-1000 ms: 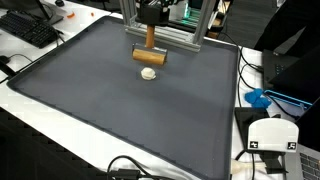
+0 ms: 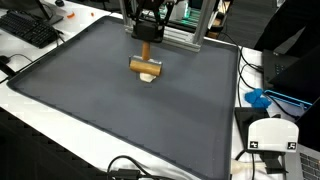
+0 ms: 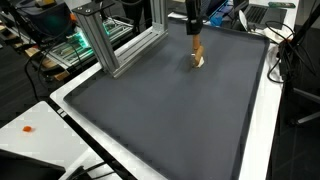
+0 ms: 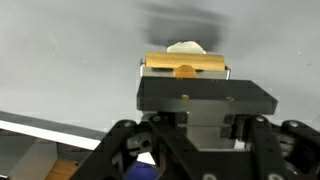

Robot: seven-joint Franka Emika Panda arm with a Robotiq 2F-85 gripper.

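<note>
A wooden hammer-like tool hangs from my gripper (image 2: 151, 36), which is shut on its handle. The tool's cylindrical head (image 2: 145, 66) lies crosswise at the lower end, low over the grey mat. Just under and in front of it is a small pale round piece (image 2: 147, 77), partly covered by the head. From the side, the tool (image 3: 197, 50) stands nearly upright above the pale piece. In the wrist view the head (image 4: 186, 62) shows beyond the gripper, with the pale piece (image 4: 186, 47) peeking out past it; whether they touch, I cannot tell.
The dark grey mat (image 2: 130, 115) is mostly clear. A metal frame (image 2: 192, 38) stands at its back edge. Off to the right lie a blue object (image 2: 258, 98) and a white device (image 2: 273, 134). A keyboard (image 2: 28, 29) sits at the far left.
The gripper and the tool have moved toward the front of the mat and slightly left, bringing the head over the pale piece. The pale piece has stayed about where it was.
</note>
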